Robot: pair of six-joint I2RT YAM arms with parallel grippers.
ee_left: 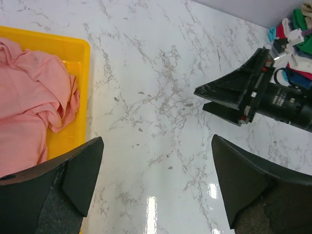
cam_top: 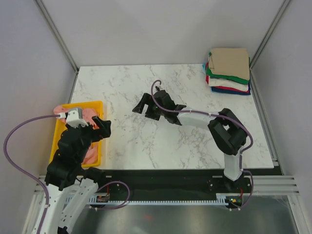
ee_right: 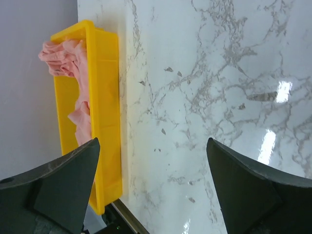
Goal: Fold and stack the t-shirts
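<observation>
A pink t-shirt (cam_top: 90, 154) (ee_left: 29, 87) (ee_right: 78, 73) lies crumpled in a yellow bin (cam_top: 99, 109) (ee_left: 83, 97) (ee_right: 105, 112) at the table's left. At the back right, folded t-shirts (cam_top: 228, 66) (ee_left: 302, 39) form a stack with tan on top, then green, white, red and blue. My left gripper (cam_top: 101, 127) hangs over the bin's right side, open and empty. My right gripper (cam_top: 146, 107) is open and empty above the middle of the table, facing the bin.
The white marble table (cam_top: 170, 146) is bare between the bin and the stack. Grey walls enclose the back and sides.
</observation>
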